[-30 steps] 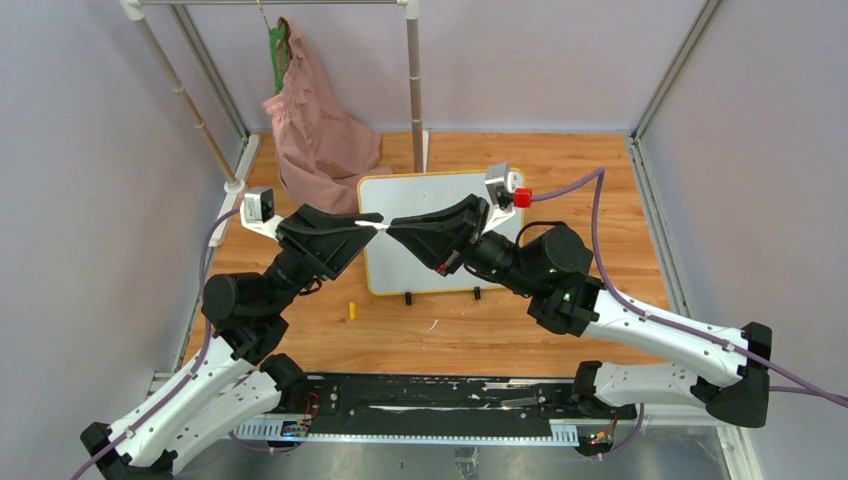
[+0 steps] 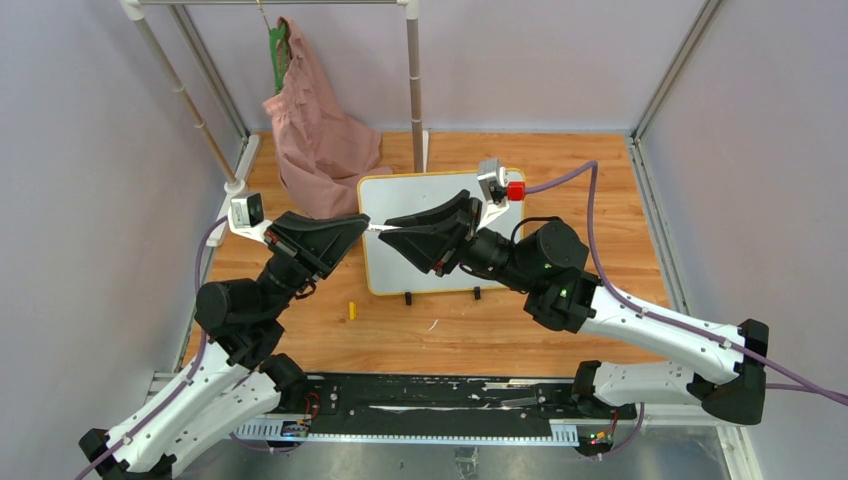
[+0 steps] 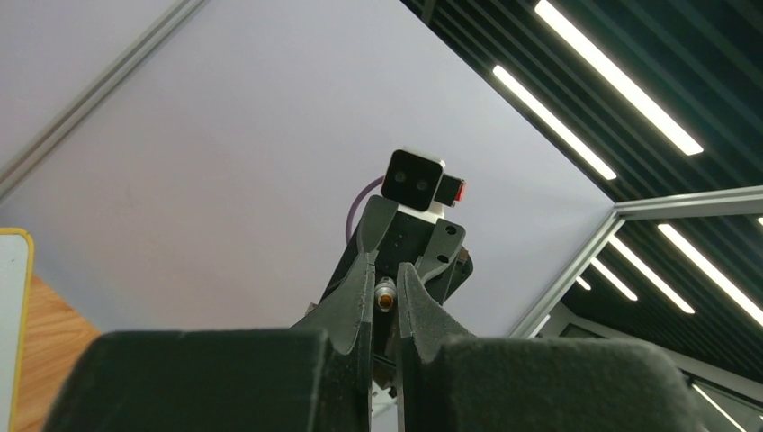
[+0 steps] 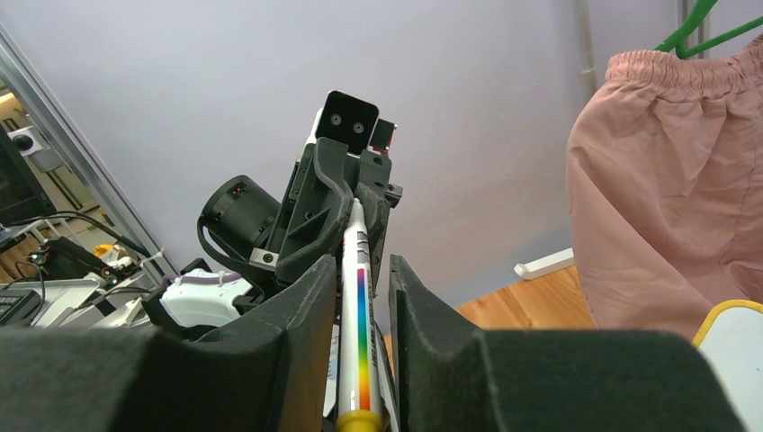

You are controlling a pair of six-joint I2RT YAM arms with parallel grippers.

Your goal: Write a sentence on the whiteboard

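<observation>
The whiteboard (image 2: 420,262) with a yellow edge lies on the wooden table behind the grippers. Between the two grippers is a white marker (image 4: 355,333) with a rainbow band and yellow end, held horizontally. My left gripper (image 2: 366,222) is shut on one end of it; its tip shows between the fingers in the left wrist view. My right gripper (image 2: 384,231) surrounds the other end, fingers slightly parted around it in the right wrist view; whether they grip it is unclear.
Pink trousers (image 2: 320,150) hang from a rack at back left. A small yellow piece (image 2: 352,311) lies before the whiteboard. The front and right of the table are clear.
Both grippers have shifted slightly left together, with the marker between them.
</observation>
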